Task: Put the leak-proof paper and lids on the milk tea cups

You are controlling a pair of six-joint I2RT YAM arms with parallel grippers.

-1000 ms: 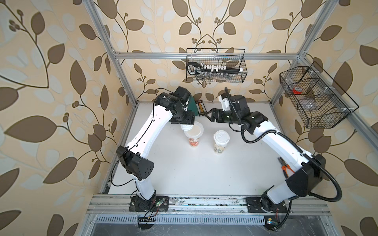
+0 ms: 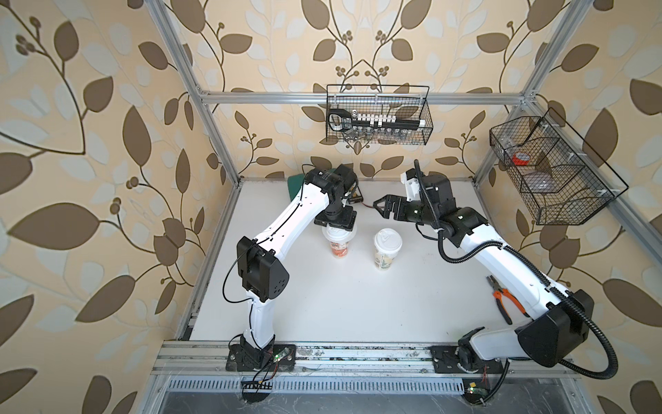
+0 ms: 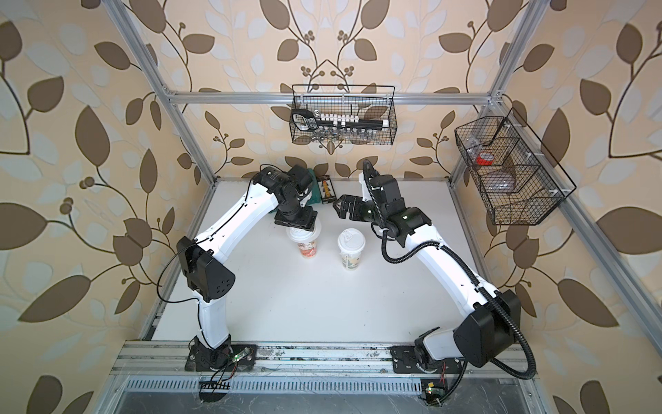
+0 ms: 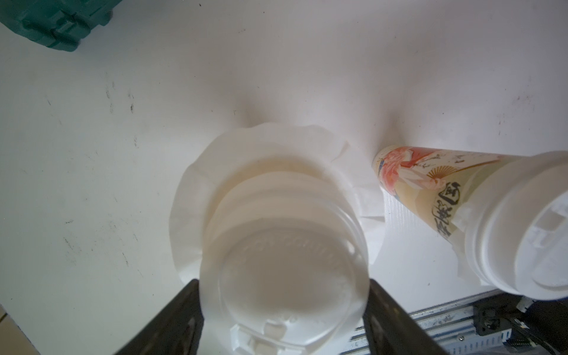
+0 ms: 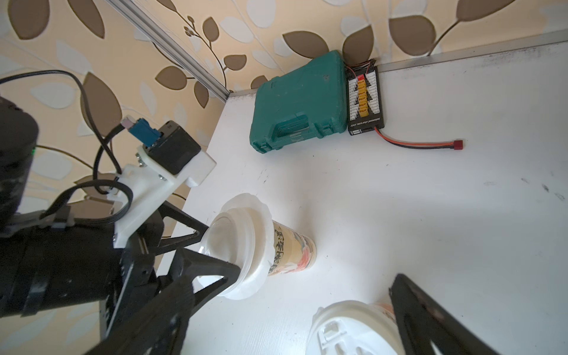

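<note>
On the left milk tea cup a round white sheet of leak proof paper shows as a wavy rim sticking out around the top. A white lid sits over the paper. My left gripper is open, one finger on each side of that lid; whether they touch it I cannot tell. The right milk tea cup stands upright with its own white lid, a bit of paper poking out beneath. My right gripper hangs open above the table behind this cup, nothing between its fingers.
A green case and a black board with a red-tipped cable lie at the back. Orange-handled pliers rest at the right edge. Wire baskets hang on the frame. The front table is clear.
My left gripper has moved right with the lid, from beside the left cup to over its top, and is now open. The right arm has shifted slightly right.
</note>
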